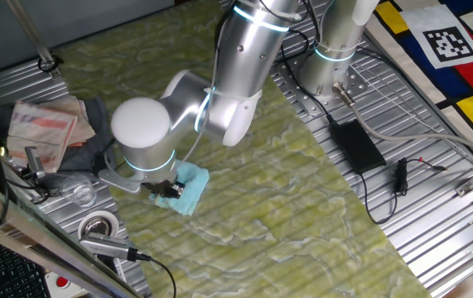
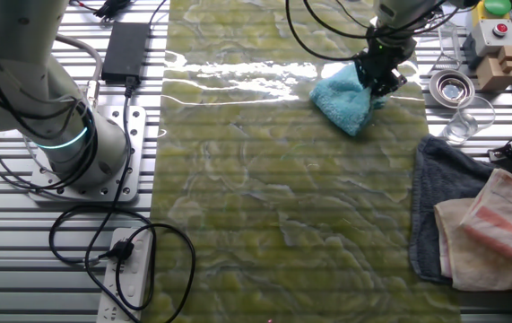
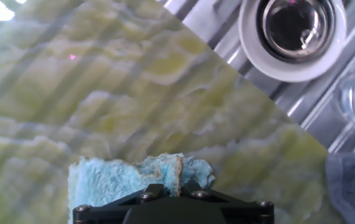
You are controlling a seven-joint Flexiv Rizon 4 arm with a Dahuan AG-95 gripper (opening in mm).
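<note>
A light blue fluffy cloth lies on the green marbled mat, near the mat's edge on the dishes' side. My gripper is down at one side of it. In the wrist view, a fold of the cloth with a brownish seam rises between the fingertips of my gripper, which looks shut on it. The rest of the cloth spreads out to the left there. Exterior view 2 shows the cloth bunched beneath the dark gripper, whose fingers are partly hidden.
Beyond the mat's edge stand a white-rimmed bowl and a clear glass. Folded towels lie beside them, overlapping the mat slightly. A black power adapter sits near the arm's base. Most of the mat is bare.
</note>
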